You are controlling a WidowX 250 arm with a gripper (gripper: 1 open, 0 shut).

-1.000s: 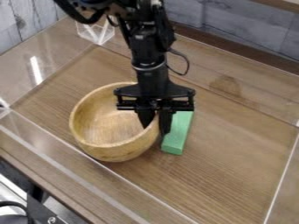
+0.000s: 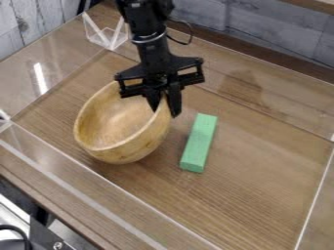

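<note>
A tan oval bowl (image 2: 111, 137) hangs tilted from the gripper above the wooden tabletop, left of centre. The black gripper (image 2: 163, 98) is at the bowl's raised right rim, shut on it as far as can be seen; the fingertips are partly hard to make out. A green rectangular block (image 2: 198, 144) lies flat to the right of the bowl, apart from the gripper.
The wooden table (image 2: 255, 186) is clear at right and front. Clear plastic-looking supports stand at the left edge and top left. A raised wooden edge runs along the back right, and dark cable shows at bottom left.
The gripper has moved up and a little to the left, lifting the bowl with it, leaving more space beside the green block.
</note>
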